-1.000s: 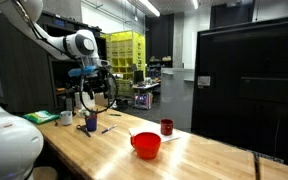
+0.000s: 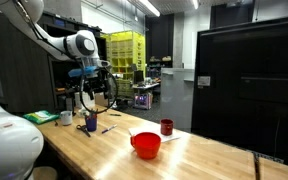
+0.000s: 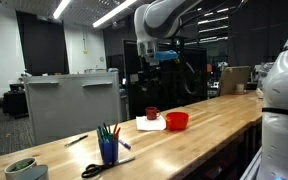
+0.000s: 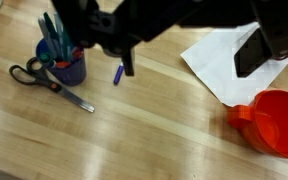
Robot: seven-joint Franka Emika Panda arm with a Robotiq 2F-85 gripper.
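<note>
My gripper stands open above the table, its two dark fingers wide apart with nothing between them in the wrist view. Under the right finger lies a white sheet point(image 4: 212, 75), and a red bowl point(image 4: 286, 122) with a handle shows at the right edge. To the left, a dark blue cup point(image 4: 74, 74) holds pens and pencils, with scissors point(image 4: 58, 88) beside it. A small purple marker point(image 4: 118, 74) lies near the left finger. Exterior view 2 shows a dark red mug point(image 3: 152, 113) behind the red bowl point(image 3: 177, 121).
A grey-green round container point(image 3: 22, 168) sits at the table's near left. Another marker point(image 3: 77, 139) lies beyond the pen cup. In exterior view 1, a white mug point(image 2: 66, 117) stands at the left, and the wooden table point(image 2: 209, 162) is clear to the right.
The arm and objects show no clear movement.
</note>
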